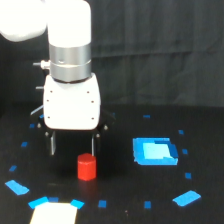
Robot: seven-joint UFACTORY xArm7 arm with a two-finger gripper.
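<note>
A small red object (87,168) stands on the dark tabletop, left of the middle in the camera view. My gripper (71,148) hangs just above and slightly left of it, pointing down. Its thin dark fingers are spread apart, one well to the left of the red object and the other close to its top. I see nothing held between them. Whether the right finger touches the red object cannot be made out against the dark background.
A blue open box (155,152) with a pale inside sits to the right. Blue tape pieces (186,198) and several small blue marks lie around the table. A cream block (53,213) is at the front left edge. The table between the red object and box looks clear.
</note>
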